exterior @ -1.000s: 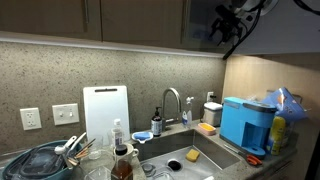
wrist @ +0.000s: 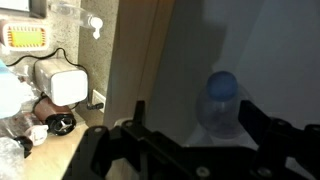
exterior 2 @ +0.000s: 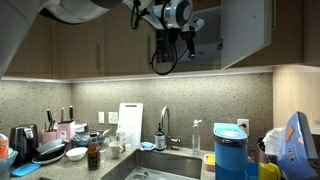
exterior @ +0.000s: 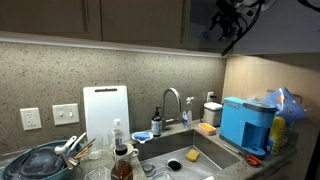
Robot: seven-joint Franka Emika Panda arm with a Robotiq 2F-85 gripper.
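My gripper is raised to the open upper cabinet, high above the sink. In the wrist view the dark fingers stand wide apart, with nothing held. Beyond them, nearer the right finger, is a clear or pale bottle with a blue cap inside the dim cabinet. The right finger and the dark gripper body hide part of its lower end. Exterior view 1 shows the gripper at the top right, its fingers too small to make out.
A wooden cabinet edge runs beside the left finger. The open cabinet door stands to the right in exterior view 2. Below are the sink, a tall faucet, a blue coffee maker and several counter items.
Objects on the counter have stayed where they were.
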